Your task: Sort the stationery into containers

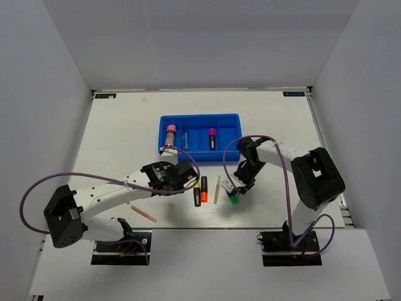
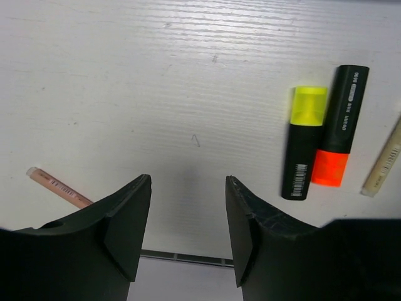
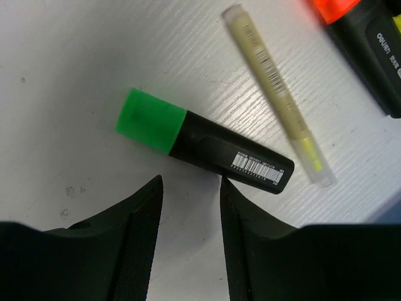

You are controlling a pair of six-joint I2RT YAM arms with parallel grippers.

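A green-capped highlighter [image 3: 222, 149] lies just beyond the fingertips of my open right gripper, with a slim yellowish pen [image 3: 269, 75] beside it. My left gripper is open, empty, over bare table. To its right in the left wrist view lie a yellow-capped highlighter [image 2: 304, 138] and an orange-capped one [image 2: 338, 125]; a pinkish pen [image 2: 59, 188] is at lower left. The blue divided container [image 1: 225, 122] holds a pink-capped bottle [image 1: 170, 132], a pink-capped marker [image 1: 212, 139] and a clear item [image 1: 185, 138].
The white table [image 1: 119, 119] has free room at the back left and back right. Its front edge runs just below the loose pens.
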